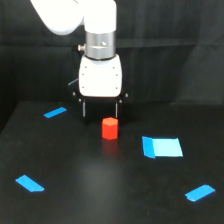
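A white robot arm comes down from the top, its gripper (pixel 101 105) open above a red hexagonal block on the black table. The dark fingers hang apart just over the cube, slightly behind or above it; exact depth is hard to tell.
A light blue paper square (pixel 167 147) with a blue tape edge lies right of the hexagonal block. Blue tape strips (pixel 29 183) mark the table at front left, front right and back left. The rest of the dark table (pixel 100 180) is clear.
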